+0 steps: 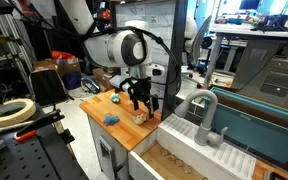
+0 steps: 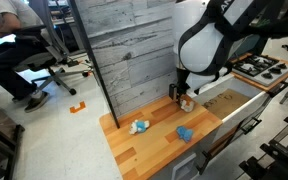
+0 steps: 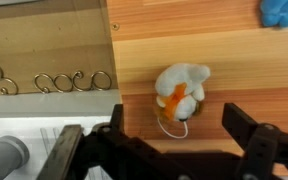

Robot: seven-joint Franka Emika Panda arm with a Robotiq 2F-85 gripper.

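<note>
A small white plush toy with an orange patch (image 3: 181, 85) lies on the wooden counter (image 3: 229, 55), a thin white loop beside its lower end. My gripper stands open above the counter, its two dark fingers spread wide to either side of the toy's lower end in the wrist view. Nothing is held between them. From the side, the gripper (image 1: 144, 104) is just above the toy (image 1: 139, 118). A blue soft toy (image 2: 184, 133) and a blue-and-white one (image 2: 139, 127) lie apart on the same counter.
An open drawer (image 1: 187, 168) with several rings or hooks inside extends beside the counter. Next to it are a grey faucet (image 1: 194, 101) and a white draining rack (image 1: 209, 143). A grey plank wall (image 2: 139, 60) rises behind the counter. Bare wood separates the toys.
</note>
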